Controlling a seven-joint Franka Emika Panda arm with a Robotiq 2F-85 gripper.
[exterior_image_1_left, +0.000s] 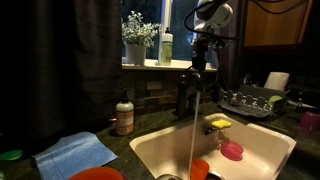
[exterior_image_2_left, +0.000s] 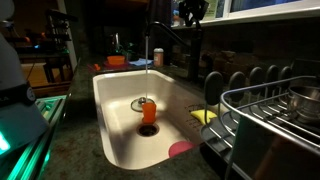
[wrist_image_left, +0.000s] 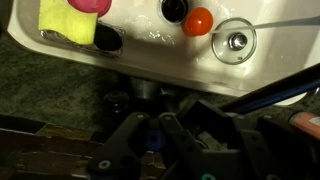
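Observation:
My gripper (exterior_image_1_left: 198, 68) is above the back of the sink, close to the top of the dark faucet (exterior_image_1_left: 182, 94). Its fingers are dark against a dark background, so whether they hold anything is hard to make out. A thin stream of water (exterior_image_1_left: 194, 130) falls from the spout into the white sink (exterior_image_2_left: 120, 150). An orange cup (exterior_image_2_left: 148, 113) stands in the basin near the drain, with a round glass lid (wrist_image_left: 235, 41) beside it. In the wrist view, the faucet's dark spout (wrist_image_left: 275, 90) crosses the right side.
A yellow sponge (exterior_image_1_left: 220, 124) and a pink dish (exterior_image_1_left: 232, 150) are at the sink's right end. A dish rack (exterior_image_2_left: 270, 110) stands beside the basin. A soap bottle (exterior_image_1_left: 124, 114), blue cloth (exterior_image_1_left: 74, 156) and red plate (exterior_image_1_left: 97, 174) occupy the left counter. A potted plant (exterior_image_1_left: 138, 38) is on the sill.

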